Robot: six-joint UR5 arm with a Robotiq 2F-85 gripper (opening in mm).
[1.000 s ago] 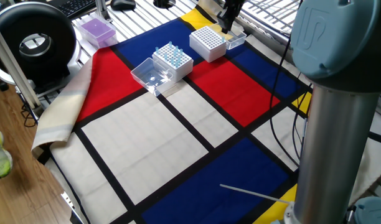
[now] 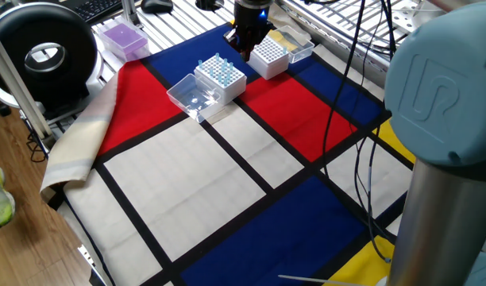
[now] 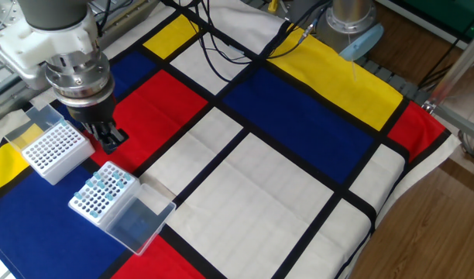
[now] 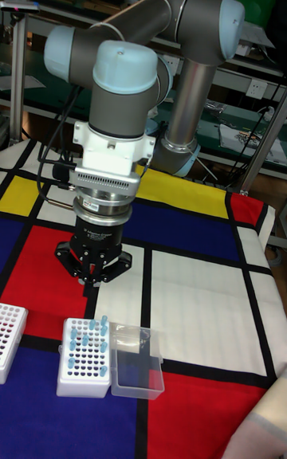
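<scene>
My black gripper [image 4: 88, 288] hangs above the cloth near the two white tip racks, its fingertips drawn together. Nothing shows between them. In exterior view 2 the gripper [image 3: 111, 144] appears close to both racks. One white rack [image 4: 83, 378] carries several pale blue tips [image 4: 104, 346] standing in its holes, and its clear lid [image 4: 138, 374] lies open beside it. The other white rack [image 3: 59, 155] shows only empty holes; its clear lid [image 3: 37, 124] is open too. In exterior view 1 my gripper [image 2: 244, 54] partly covers this rack [image 2: 269, 59], and its fingertips are too dark to make out.
A clear box with purple contents [image 2: 124, 41] stands at the table edge. Dark cables [image 3: 214, 46] hang by the arm. The cloth [image 3: 252, 186] is clear across its middle, and one corner [image 2: 84, 135] is folded over.
Over the last second my gripper came from behind the empty rack, near its lid, to beside that rack. The arm shifted with it.
</scene>
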